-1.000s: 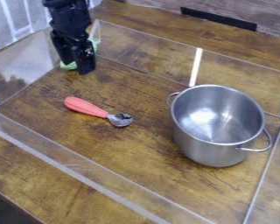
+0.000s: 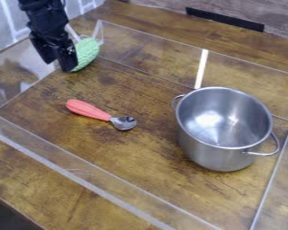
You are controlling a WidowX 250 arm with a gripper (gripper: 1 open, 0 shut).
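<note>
The black gripper (image 2: 60, 56) is at the upper left, beside a light green textured object (image 2: 84, 54) that lies just to its right and partly behind it. Whether its fingers are open or shut on anything is hard to make out. A spoon with a coral handle (image 2: 89, 109) and a metal head lies on the wooden table (image 2: 98, 180) at centre left. A stainless steel pot (image 2: 225, 130) with two side handles stands on the right.
Clear plastic borders and pale strips run around the work area and across the table. The middle and lower part of the table are mostly bare.
The gripper has shifted left, uncovering more of the green object. The spoon and pot have not moved.
</note>
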